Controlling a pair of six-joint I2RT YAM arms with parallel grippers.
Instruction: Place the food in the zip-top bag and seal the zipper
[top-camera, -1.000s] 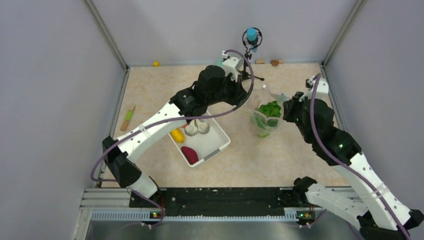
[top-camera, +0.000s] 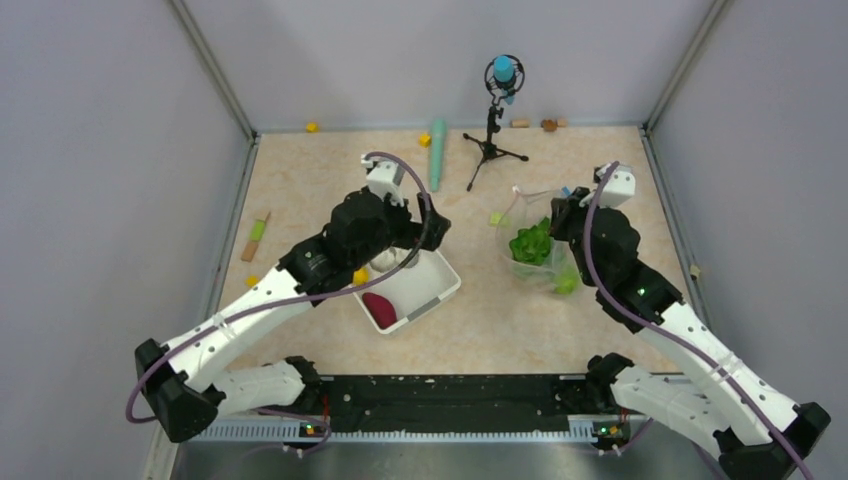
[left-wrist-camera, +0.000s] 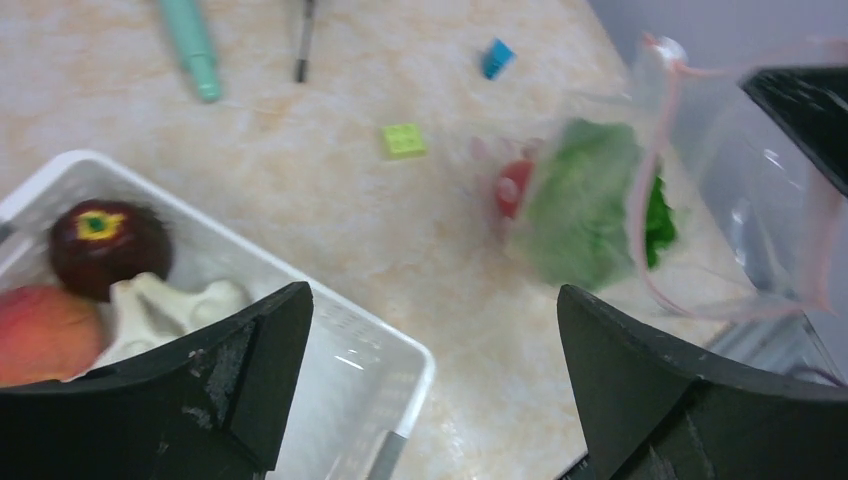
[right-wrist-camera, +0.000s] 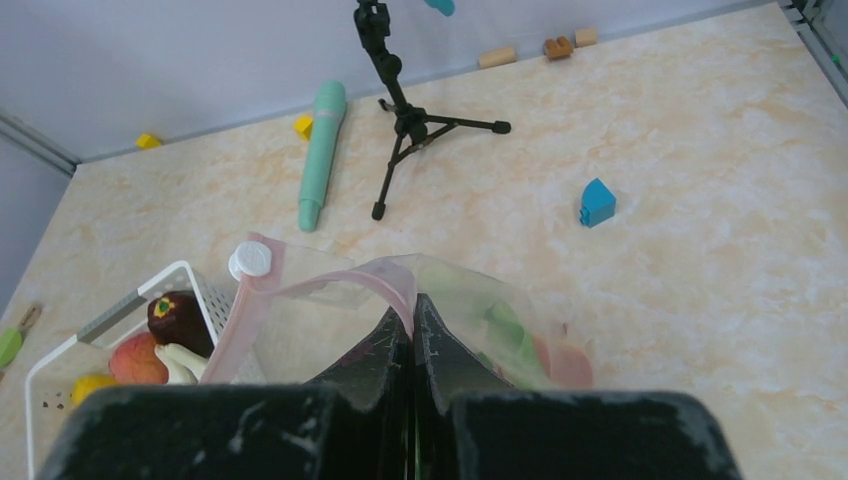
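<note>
The clear zip bag (top-camera: 520, 250) with pink zipper and white slider (right-wrist-camera: 251, 260) holds lettuce (top-camera: 532, 243) and a red item (left-wrist-camera: 512, 188). My right gripper is shut on the bag's top edge. My left gripper hangs open over the white bin (top-camera: 430, 305), nothing between its fingers. The bin holds a dark round vegetable (left-wrist-camera: 110, 248), a red-orange round item (left-wrist-camera: 40, 335), white garlic-like pieces (left-wrist-camera: 170, 310), a yellow item (top-camera: 359, 276) and a dark red one (top-camera: 378, 309).
A black tripod stand (top-camera: 490, 150) and teal cylinder (top-camera: 437, 155) stand at the back. A blue block (right-wrist-camera: 597, 204), small green block (left-wrist-camera: 404, 141) and knife-like object (top-camera: 254, 235) lie on the table. The front middle is clear.
My left arm has swung left from beside the bag to over the bin, its gripper open. My right gripper has moved slightly left, and the bag has shifted with it.
</note>
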